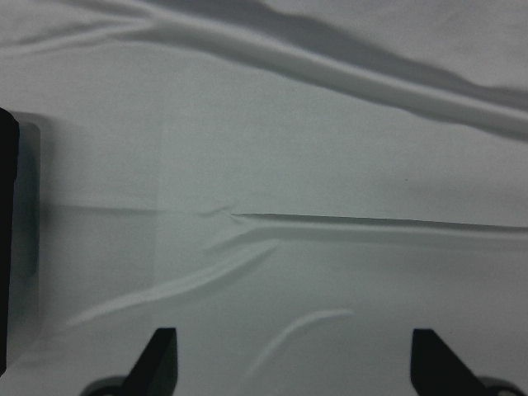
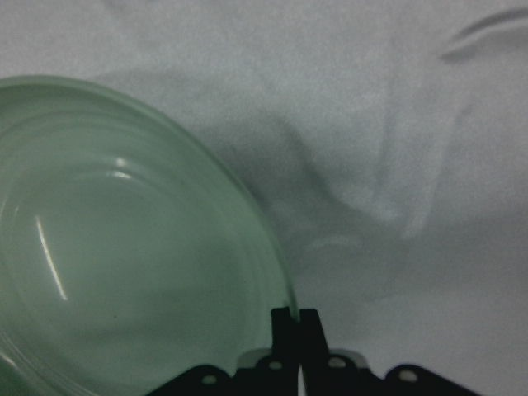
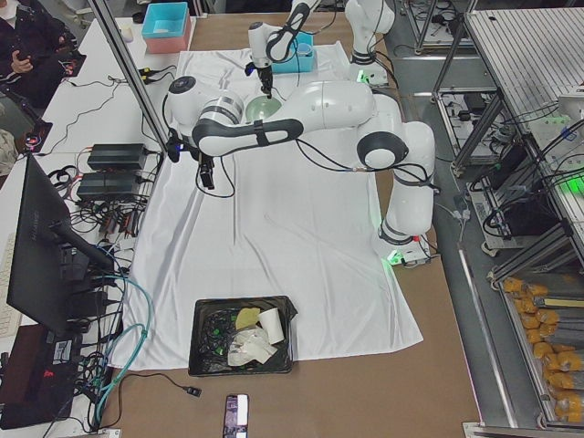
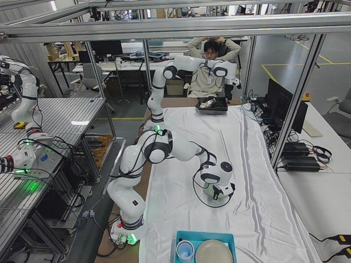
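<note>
A pale green round dish (image 2: 124, 239) lies on the white cloth, seen at the far end in the camera left view (image 3: 264, 107). In the right wrist view my right gripper is shut on the dish's rim, its fingertips at the rim's right side. My left gripper hangs over bare, wrinkled cloth with its fingers wide apart and nothing between them.
A black bin (image 3: 211, 338) holds a sponge, white roll and wipes at the near end. A blue tray (image 4: 230, 246) with a plate and cup stands at the opposite end. The cloth between is mostly clear; a monitor and cables line one side.
</note>
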